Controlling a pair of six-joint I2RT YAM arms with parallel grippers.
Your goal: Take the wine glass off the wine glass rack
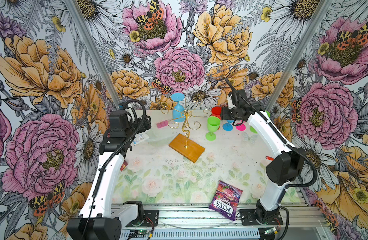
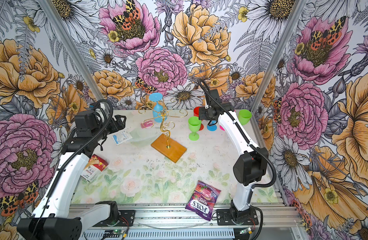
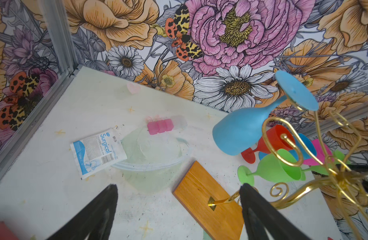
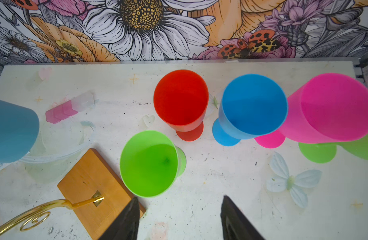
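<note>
A light-blue wine glass (image 3: pixel 238 130) hangs upside down, base up, on the gold wire rack (image 3: pixel 334 172), which stands on a wooden board (image 1: pixel 186 148). My left gripper is open at the rack's left, nothing between its fingers, pointed toward the glass but apart from it. My right gripper stands open at the back right, above the loose glasses and right of the rack, holding nothing.
Red (image 4: pixel 180 98), blue (image 4: pixel 252 106), pink (image 4: pixel 328 106) and two green glasses (image 4: pixel 148 162) stand at the back right. A sweets bag (image 1: pixel 225 200) lies at the front; packets lie on the left.
</note>
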